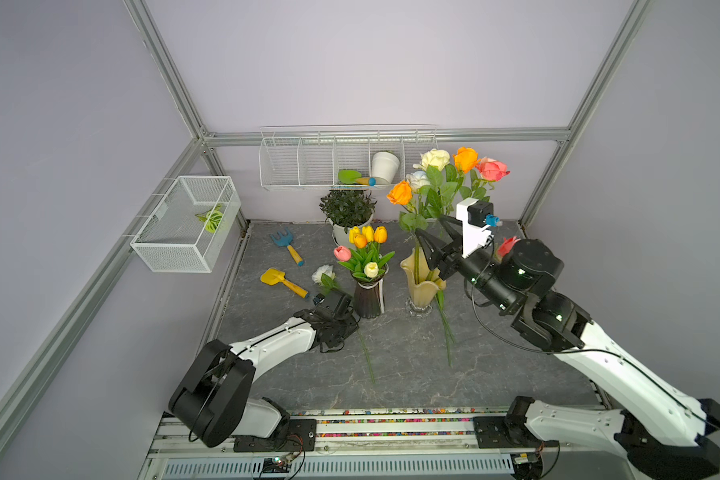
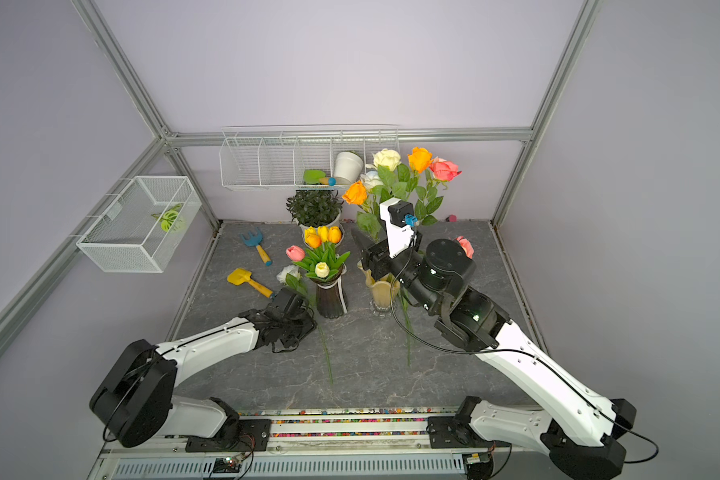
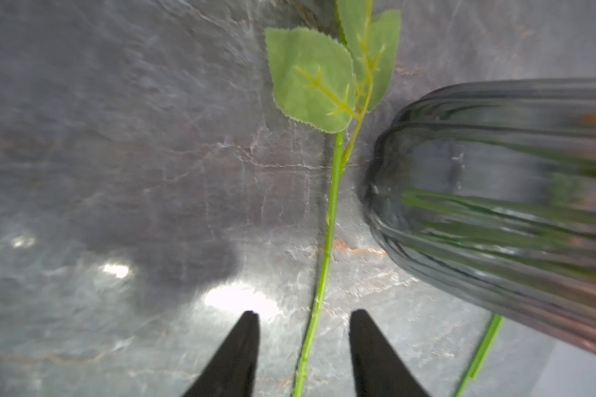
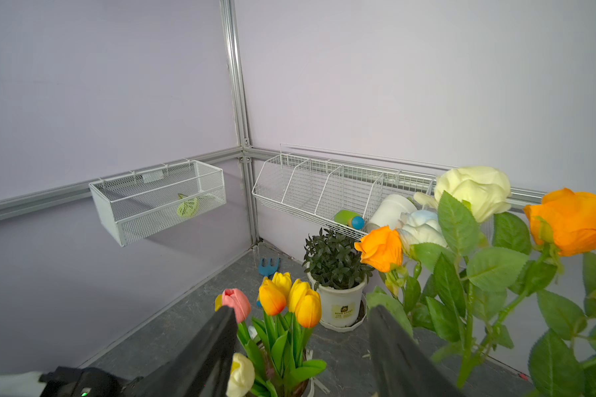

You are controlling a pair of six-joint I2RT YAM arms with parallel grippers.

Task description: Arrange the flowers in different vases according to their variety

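Note:
A dark ribbed vase [image 1: 368, 301] holds yellow, pink and white tulips [image 1: 363, 248]. Roses [image 1: 465, 160] rise at the back right above a cream fluted vase [image 1: 418, 292], partly hidden by my right arm. A white flower [image 1: 322, 274] lies left of the dark vase, its green stem [image 3: 323, 264] along the table. My left gripper is low over that stem, open, fingers either side of it in the wrist view, not gripping. My right gripper is raised above the cream vase, open, nothing visible between its fingers, tulips beyond.
A potted plant [image 1: 345, 206] stands at the back. A yellow shovel [image 1: 273, 278] and blue rake [image 1: 284, 240] lie left. Wire baskets [image 1: 185, 254] hang on the walls. The front table is mostly clear.

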